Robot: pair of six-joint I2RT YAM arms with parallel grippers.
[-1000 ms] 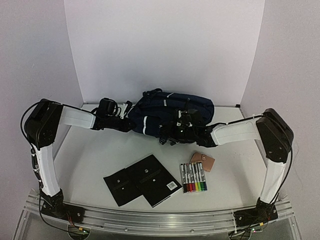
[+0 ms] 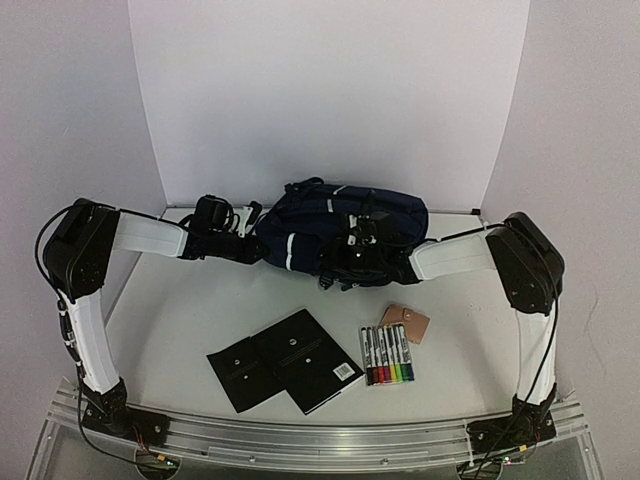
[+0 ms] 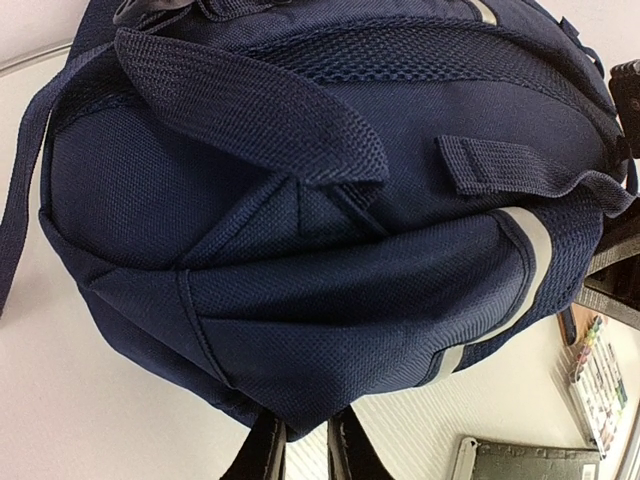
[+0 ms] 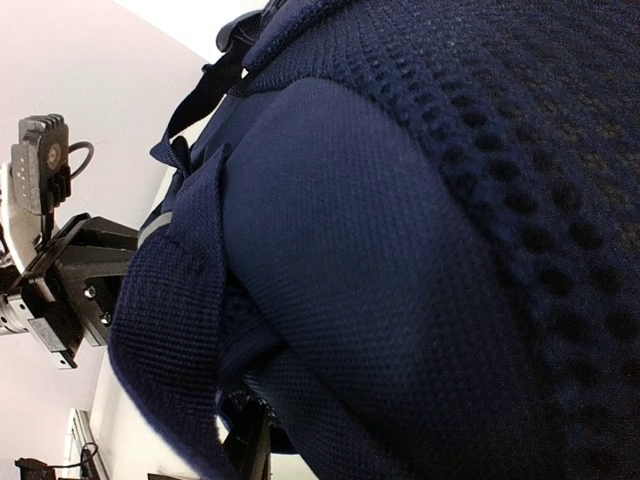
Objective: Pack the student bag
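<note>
The navy student bag (image 2: 310,215) lies on its side at the back of the table. At its left end is my left gripper (image 2: 261,249). In the left wrist view its fingers (image 3: 262,450) stand apart, table showing between them, and the bag's lower corner (image 3: 290,415) reaches down to the gap. My right gripper (image 2: 335,265) is over the bag's front side, near the straps. The right wrist view is filled with bag fabric (image 4: 340,200); a strap (image 4: 165,330) covers most of the right fingers (image 4: 255,450), so their grip is hidden.
Two black folders or notebooks (image 2: 300,365) lie overlapping at front centre. To their right are a clear pack of coloured markers (image 2: 386,355) and a tan wallet (image 2: 405,322). Table is free at the left and right front.
My right arm has shifted slightly left and inward over the bag. The left arm has barely moved. Bag, folders, markers and wallet stay where they were.
</note>
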